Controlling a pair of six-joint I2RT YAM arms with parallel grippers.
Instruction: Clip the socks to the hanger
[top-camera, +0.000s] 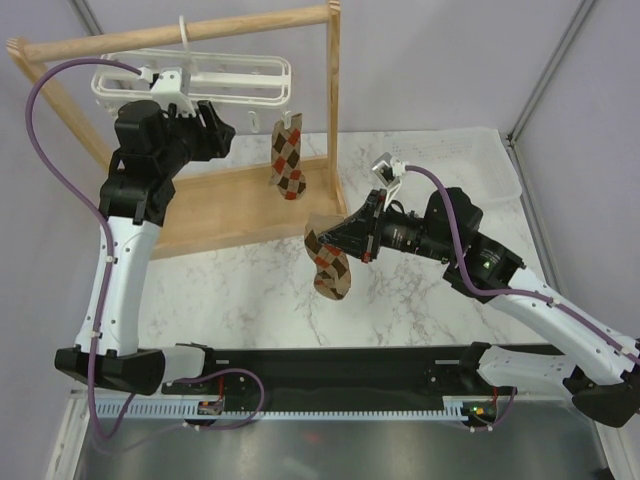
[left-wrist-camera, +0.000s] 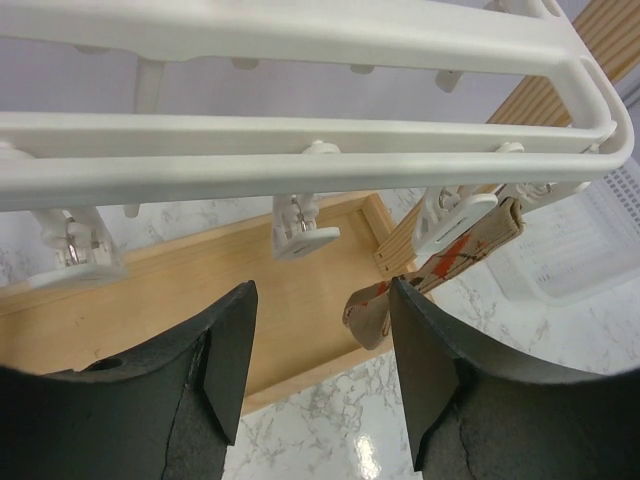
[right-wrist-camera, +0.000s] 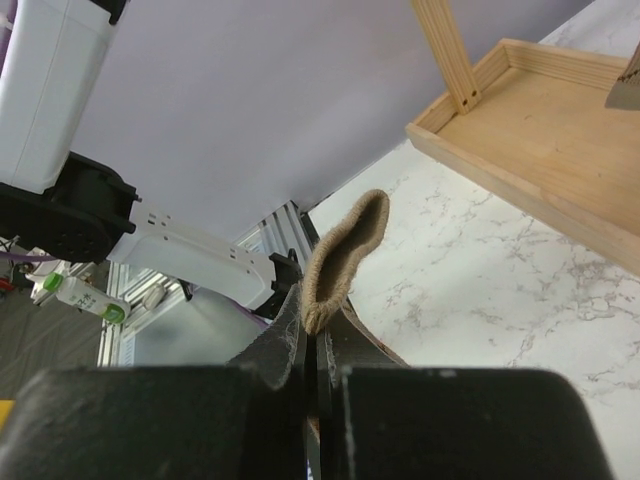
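Observation:
The white clip hanger (top-camera: 235, 85) hangs from the wooden rack. An argyle sock (top-camera: 287, 160) hangs from its right end. In the left wrist view, my left gripper stands part open beneath the rails, nothing between its fingers, with white clips (left-wrist-camera: 300, 230) above and beyond them. My right gripper (top-camera: 355, 235) is shut on a second argyle sock (top-camera: 330, 270), held over the marble table in front of the rack. Its cuff (right-wrist-camera: 340, 260) sticks up beyond the fingers in the right wrist view.
A wooden tray base (top-camera: 220, 210) sits under the hanger. An empty white plastic basket (top-camera: 460, 165) stands at the back right. The front middle of the table (top-camera: 230, 300) is clear.

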